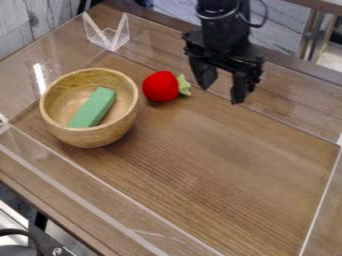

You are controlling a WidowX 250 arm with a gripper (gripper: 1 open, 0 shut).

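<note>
My dark gripper (221, 72) hangs at the upper middle over the wooden table (241, 180), at the end of an arm coming from the top; whether it is open or shut is unclear. Left of it lies a red round object (162, 85) with a small green part on its right side. A wooden bowl (119, 136) at the left holds a green oblong object (92, 108).
A small clear wire or plastic item (107, 30) stands at the upper left. Dark cables show at the lower left corner. The right and lower parts of the table are clear.
</note>
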